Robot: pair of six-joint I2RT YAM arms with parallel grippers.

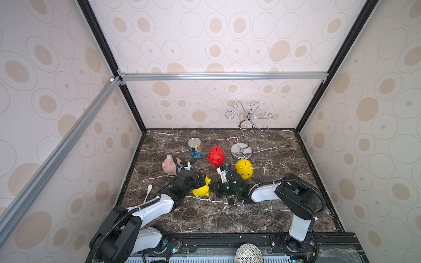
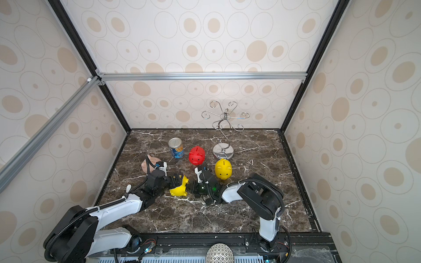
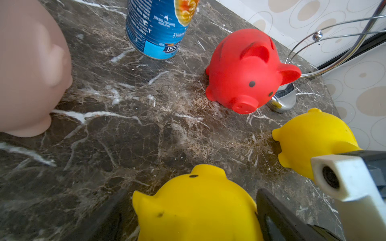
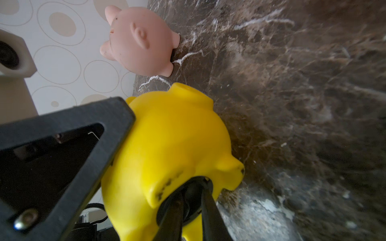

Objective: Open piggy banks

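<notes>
A yellow piggy bank (image 1: 202, 190) lies on its side between my grippers. My left gripper is open, its fingers either side of the piggy bank. My right gripper has its narrow fingertips, part open, in the dark round opening in the piggy bank's underside. A second yellow piggy bank (image 1: 244, 168) stands behind my right gripper, a red one (image 1: 216, 155) farther back, and a pink one (image 4: 142, 42) behind my left gripper.
A blue can (image 1: 194, 149) stands at the back left, a chrome stand (image 1: 241, 151) at the back right. A white spoon (image 1: 149, 190) lies at the left. The front of the marble table (image 1: 210, 219) is fairly clear.
</notes>
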